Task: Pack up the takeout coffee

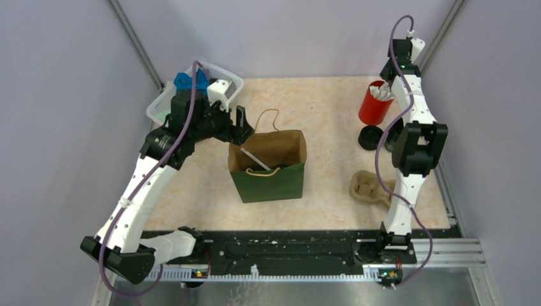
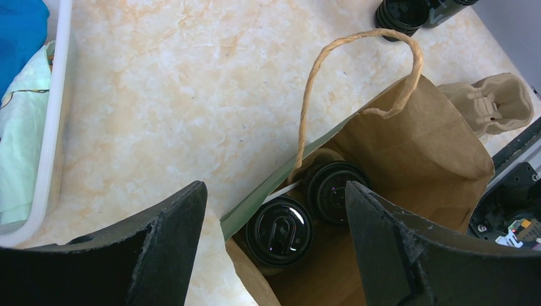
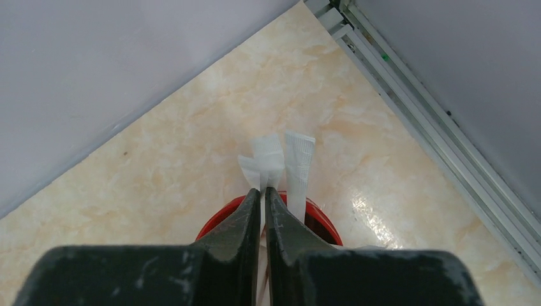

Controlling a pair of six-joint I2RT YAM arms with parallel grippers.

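Observation:
The green paper bag (image 1: 266, 185) stands mid-table with a white stick inside; the left wrist view shows two dark lidded cups (image 2: 279, 231) in it. My left gripper hangs open over the bag's left rim, nothing between its fingers. At the back right, the red holder (image 1: 371, 108) holds white paper-wrapped sticks (image 3: 298, 162). My right gripper is shut at the top of that holder, its tips against the white packets; whether one is pinched between them I cannot tell.
A white basket (image 1: 156, 109) with blue cloth is at the back left. Dark lids (image 1: 370, 138) lie below the red holder, a cardboard cup carrier (image 1: 363, 188) at the front right. The table's centre back is clear.

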